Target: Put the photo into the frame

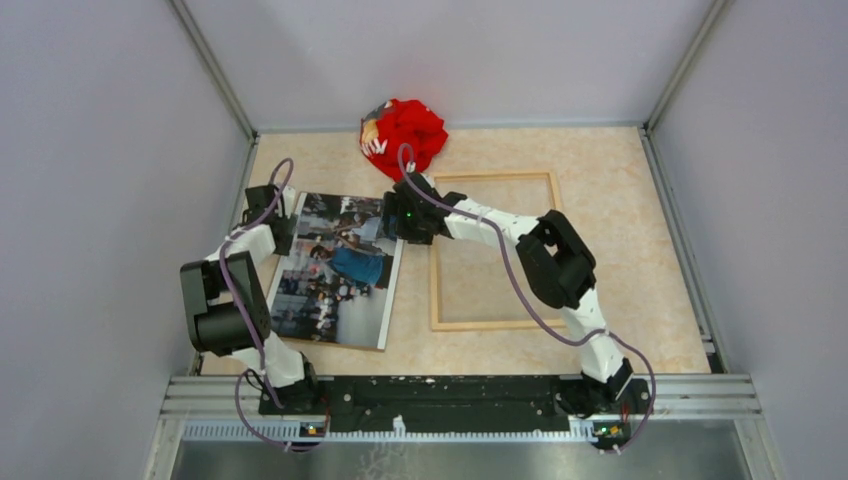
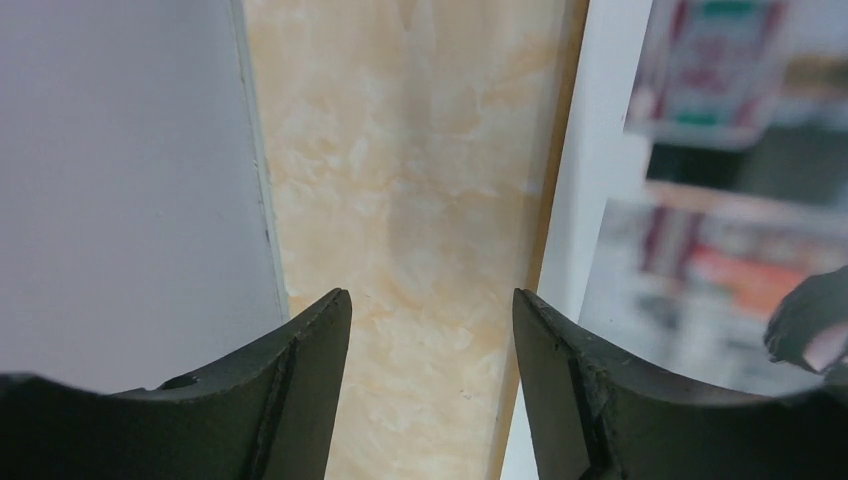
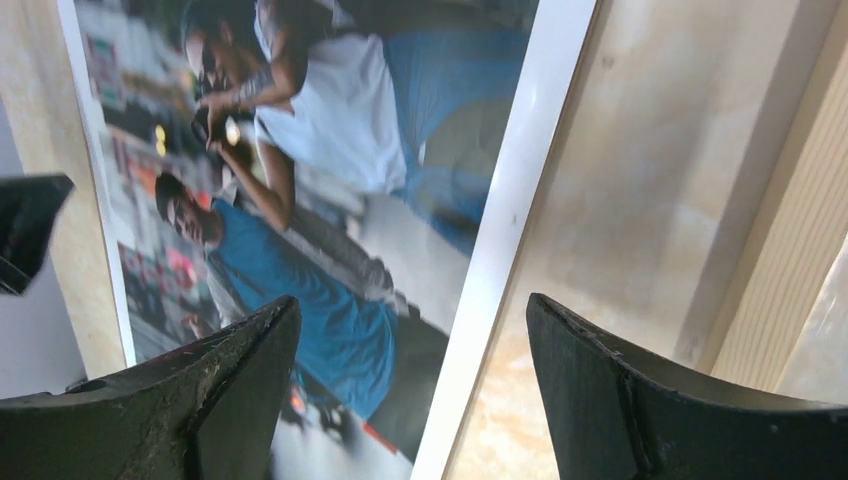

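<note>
The photo board (image 1: 335,280), a street scene with white borders, lies on the left of the table, beside the empty wooden frame (image 1: 495,325). My left gripper is at the photo's left edge, fingers apart over bare table and the board's edge, nothing held. My right gripper is open at the photo's right edge, above its white border, with the frame's left bar to the right in the right wrist view.
A crumpled red cloth (image 1: 405,135) lies at the back middle. Walls border the table at left, back and right. The table's right side is free.
</note>
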